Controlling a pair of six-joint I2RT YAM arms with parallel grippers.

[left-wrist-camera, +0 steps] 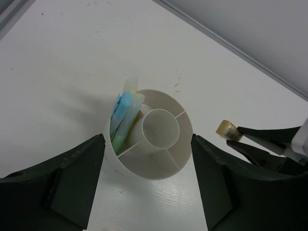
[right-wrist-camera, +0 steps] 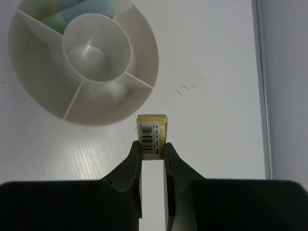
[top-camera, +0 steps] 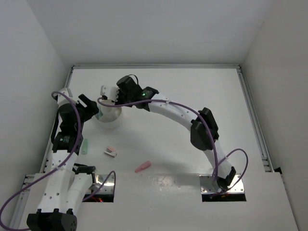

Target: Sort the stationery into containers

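The white round container (left-wrist-camera: 185, 161), split into compartments around a central cup (left-wrist-camera: 160, 129), stands at the back left of the table. Blue (left-wrist-camera: 121, 108), green (left-wrist-camera: 126, 126) and pale yellow (left-wrist-camera: 131, 85) highlighters lean in one of its compartments. In the left wrist view my left gripper is open, its fingers on either side of the container with nothing gripped. My right gripper is shut on a small yellowish block (right-wrist-camera: 153, 127) with a barcode label. That block is above the table, just outside the container's rim in the right wrist view.
A pink object (top-camera: 143, 167) lies near the front middle. A small stapler-like item (top-camera: 110, 151) and a green item (top-camera: 84, 146) lie in front of the container. The right arm partly covers the container from above. The table's right side is clear.
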